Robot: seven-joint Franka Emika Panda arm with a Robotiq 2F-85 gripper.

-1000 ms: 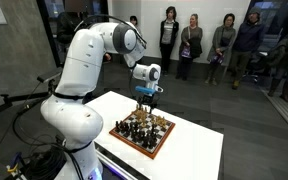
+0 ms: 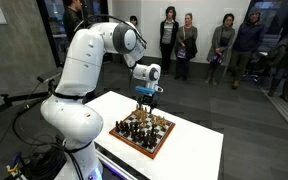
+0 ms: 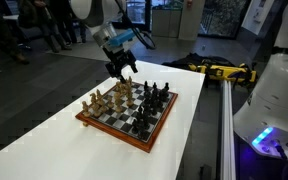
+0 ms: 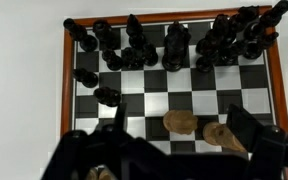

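Note:
In exterior view 1 a chessboard (image 2: 170, 139) with a brown frame lies on the white table, dark pieces (image 2: 136, 133) on the near side and tan pieces (image 2: 156, 119) farther back. My gripper (image 3: 123, 72) points down over the tan pieces (image 3: 121, 92) in exterior view 2. Its two dark fingers stand wide apart in the wrist view, so it is open and holds nothing. Below and between them a tan piece (image 4: 181, 122) shows from above. Another tan piece (image 4: 223, 137) is partly covered by the right finger (image 4: 246, 127).
Dark pieces (image 4: 174, 48) crowd one side of the board. Bare white table (image 3: 39, 148) surrounds it, with free room on both sides. Several people (image 2: 221, 47) stand at the back of the room, beyond the table.

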